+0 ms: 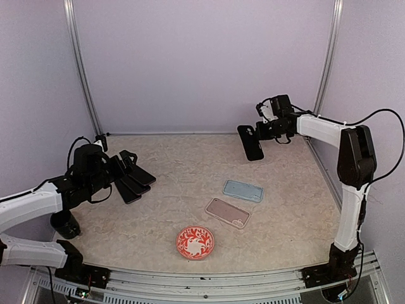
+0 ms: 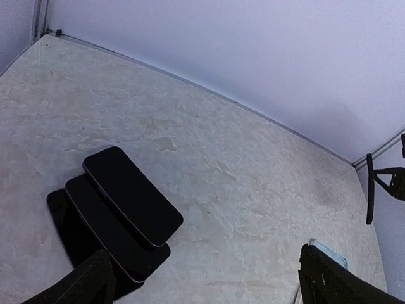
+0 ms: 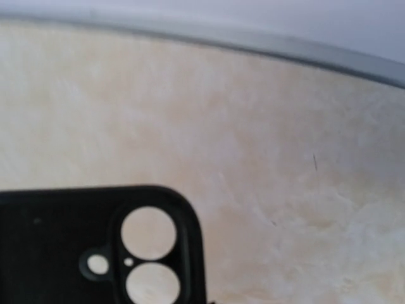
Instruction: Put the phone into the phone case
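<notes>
A black phone case with camera cutouts hangs off the table at the back right, held by my right gripper at its edge. The case fills the lower left of the right wrist view, its round camera holes showing, while that gripper's fingers are out of sight there. Several dark phones overlap at the left: an upper one, a middle one and a lower one. Near them my left gripper stands open, nothing between its fingers.
Right of centre lie a pale blue case and a pink case. A red-and-white patterned plate sits near the front edge. The middle of the table is bare. Walls close in the back and sides.
</notes>
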